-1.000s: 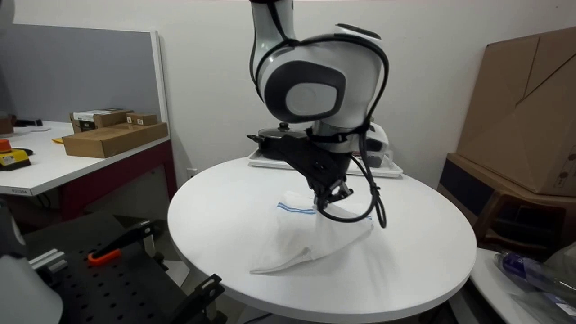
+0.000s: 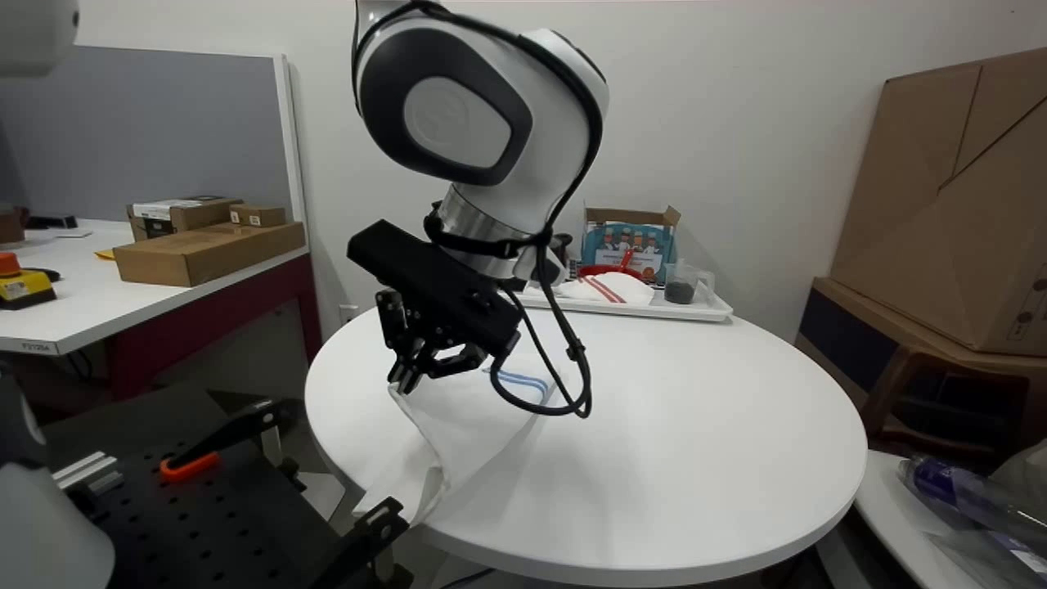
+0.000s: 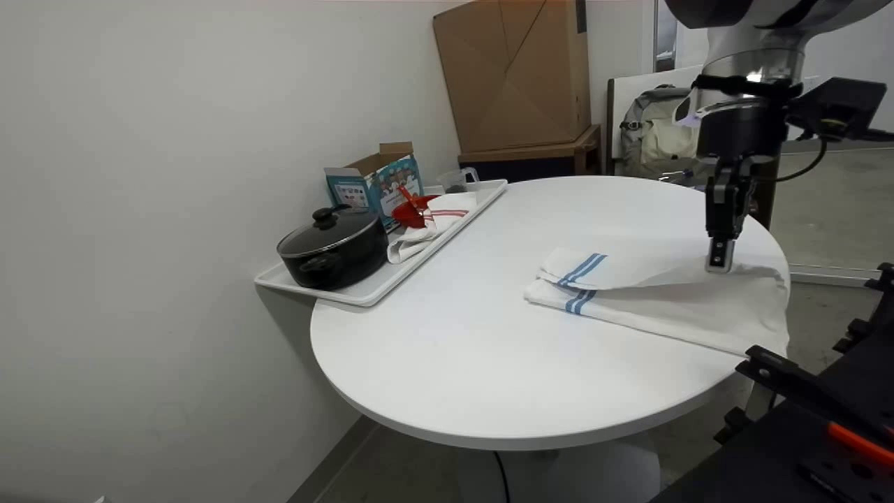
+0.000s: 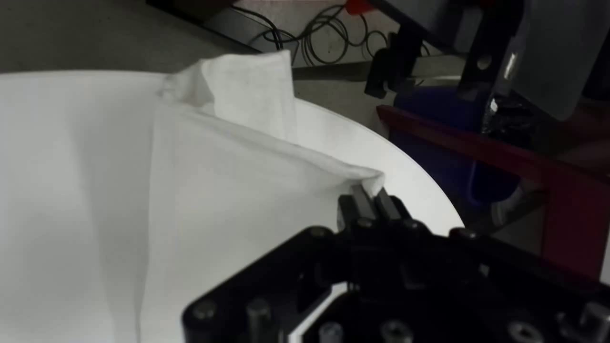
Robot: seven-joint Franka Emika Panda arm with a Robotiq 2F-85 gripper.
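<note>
A white towel with blue stripes lies partly folded on the round white table, near its edge. My gripper is shut on a corner of this cloth, lifted a little off the tabletop. In the wrist view the pinched corner sticks out just past the fingertips of the gripper, and the towel spreads away to the left. One end of the cloth reaches the table's rim in exterior view 1. Exterior view 2 shows the gripper pointing down into the cloth.
Against the wall, a white tray carries a black lidded pot, a red bowl, a red-striped cloth and a box. A dark perforated platform with black clamps stands close to the table edge. The right half of the table is bare.
In exterior view 1, my arm and gripper have moved left toward the table's edge. The towel has been dragged along and is now stretched out, with an end at the rim.
</note>
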